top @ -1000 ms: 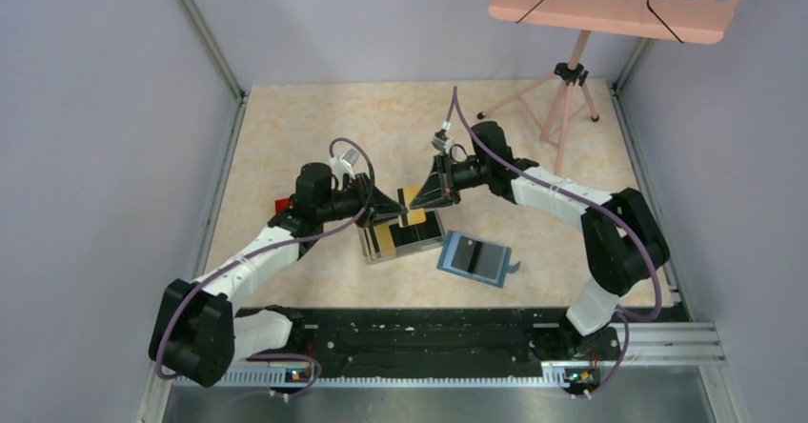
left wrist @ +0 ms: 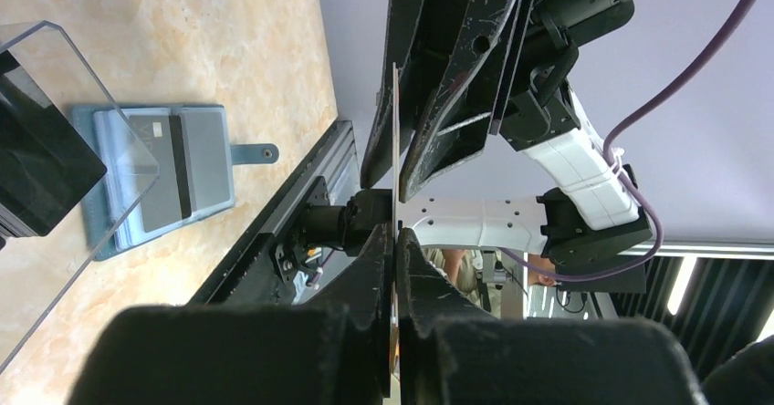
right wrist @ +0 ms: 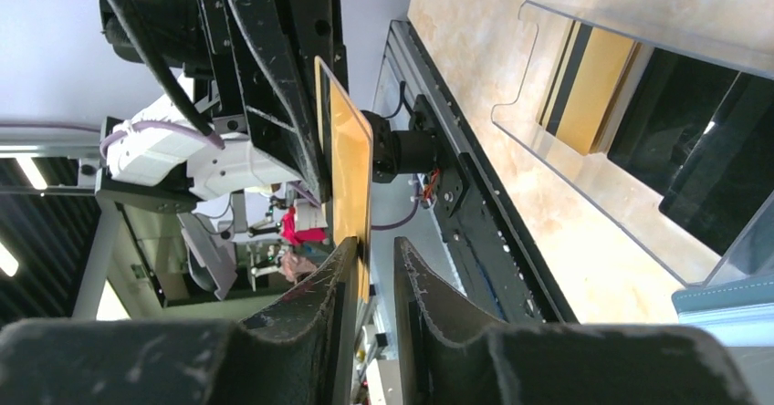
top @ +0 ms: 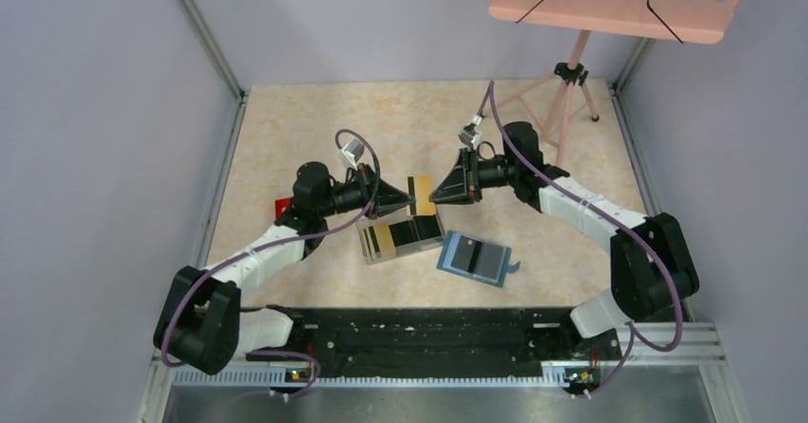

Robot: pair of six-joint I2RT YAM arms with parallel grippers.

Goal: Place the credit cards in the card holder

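A yellow card with a black stripe (top: 422,194) is held flat, edge-on in the left wrist view, pinched in my shut left gripper (top: 406,201). My right gripper (top: 436,197) is part open just to its right, the card (right wrist: 351,177) beside its fingers. Below, the clear tray (right wrist: 548,154) holds yellow and black cards (right wrist: 675,122). The blue card holder (top: 448,261) with grey and dark sections lies to the right of the tray.
A red object (top: 282,206) lies at the left behind my left arm. A pink stand (top: 572,51) stands back right. The table is clear at the back left.
The card and my left gripper have risen slightly away from the front. My right gripper has moved right, off the card.
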